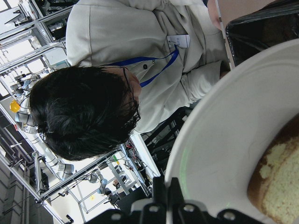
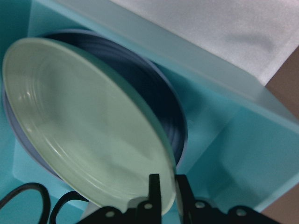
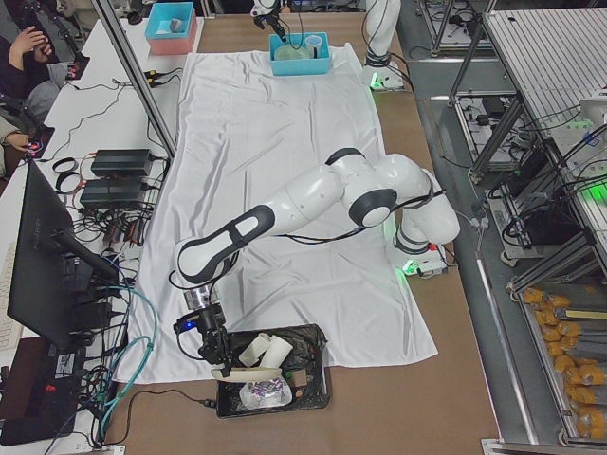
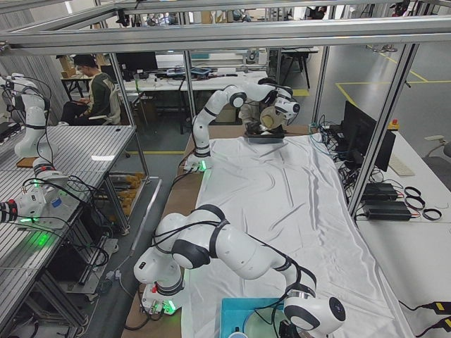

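My left gripper is shut on the rim of a white plate (image 1: 210,130), which is tipped over the black bin (image 3: 316,389). A slice of bread (image 1: 285,186) shows on the plate in the left wrist view. At the far end, my right gripper is shut on the rim of a pale green plate (image 2: 84,116), tilted above a blue plate (image 2: 154,98) inside a light blue box (image 2: 233,158).
The white cloth (image 3: 275,133) between bin and box is clear. A foil item (image 3: 266,393) lies in the bin. A person (image 1: 84,107) is beside the left arm; a monitor (image 3: 43,275) stands at the table's side.
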